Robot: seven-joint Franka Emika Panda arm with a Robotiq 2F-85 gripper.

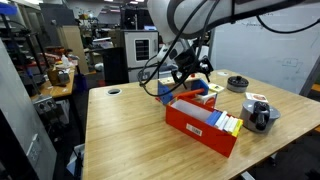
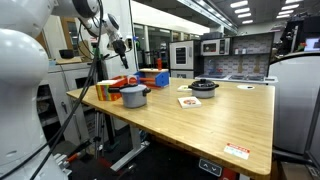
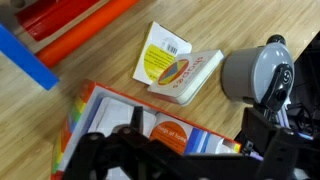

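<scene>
My gripper is open, its dark fingers well apart at the bottom of the wrist view, with nothing held between them. It hangs above a red box (image 1: 189, 123) holding white and blue book-like items. The box's upper edge also shows in the wrist view, partly hidden by the fingers. Just beyond it, a white carton (image 3: 188, 77) with a rainbow oval lies on the wood, touching or close to a yellow and white packet (image 3: 161, 50). A silver pot (image 3: 252, 75) with a black handle stands to their right.
Behind the red box is a blue and red rack (image 3: 28, 58). A dark lidded pot (image 2: 203, 88) and a small white card or tray (image 2: 189, 102) are farther along the table. The left part of the wooden table (image 1: 115, 145) is bare.
</scene>
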